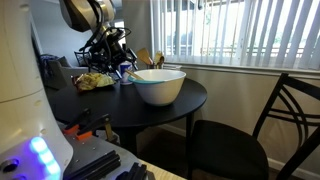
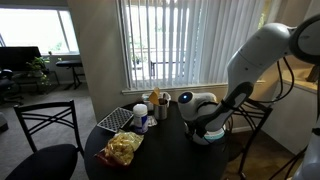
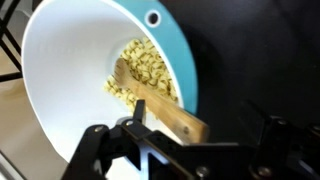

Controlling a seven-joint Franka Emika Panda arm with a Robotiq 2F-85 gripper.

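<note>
A white bowl (image 3: 65,65) with a teal rim holds a small heap of pale yellow, pasta-like pieces (image 3: 150,68). The wooden utensil (image 3: 155,100) leans from the heap over the rim, its handle end towards me. My gripper is open, one finger at each side of that handle end in the wrist view; whether either touches it, I cannot tell. In exterior view 1 the gripper (image 1: 122,66) is at the left side of the bowl (image 1: 160,90). Exterior view 2 has the arm partly covering the bowl (image 2: 214,142).
On the dark round table (image 2: 160,160) are a gold crinkled bag (image 2: 120,148), a white and blue container (image 2: 140,118), a utensil holder (image 2: 160,106) and a pale rack (image 2: 115,120). A dark chair (image 1: 230,145) stands beside the table. Bare tabletop lies right of the bowl in exterior view 1.
</note>
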